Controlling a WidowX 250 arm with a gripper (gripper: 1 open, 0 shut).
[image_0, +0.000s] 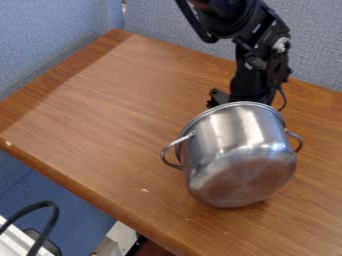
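A shiny steel pot (235, 160) with two side handles lies tilted on the wooden table at the lower right, its bottom toward the viewer. My gripper (230, 98) is at the pot's far side, just behind its upper rim, mostly hidden by the arm and the pot, so its fingers and what is between them cannot be made out.
The wooden table (100, 110) is bare to the left and back. Grey-blue padded walls (51, 30) line the back and left. Below the front left edge are a black cable (44, 215) and white equipment.
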